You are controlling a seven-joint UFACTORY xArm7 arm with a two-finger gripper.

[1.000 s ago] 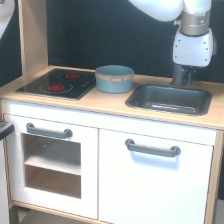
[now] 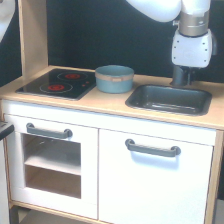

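Observation:
My white arm reaches in from the top right, and its wrist end [image 2: 194, 48] hangs over the back of the dark sink [image 2: 170, 98]. Just under it a dark upright piece [image 2: 181, 75] stands against the dark wall; whether this is my gripper or a tap, I cannot tell. No finger gap shows there, and nothing held can be made out. A blue-grey pot [image 2: 115, 80] rests on the wooden counter [image 2: 100, 101], left of the sink and well apart from my arm.
A black stovetop [image 2: 58, 84] with red-marked burners lies left of the pot. Below the counter, a windowed oven door [image 2: 52, 165] and a plain white cabinet door [image 2: 150, 185] both carry dark handles. A wooden post bounds the left side.

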